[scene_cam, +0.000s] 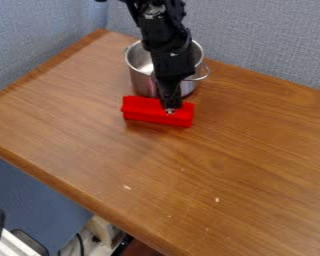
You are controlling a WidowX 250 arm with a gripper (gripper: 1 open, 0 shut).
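A red bar-shaped object (143,112) lies crosswise on the wooden table, in front of a silver metal pot (141,66) with a wire handle. The black arm comes down from the top over the pot, and its gripper (170,107) is at the upper right part of the red object. The fingertips are small and dark against it, so I cannot see whether they are open or hold it.
The table (243,170) is clear to the front, left and right. Blue-grey padded walls stand behind and to the left. Cables and hardware lie beyond the table's front-left edge.
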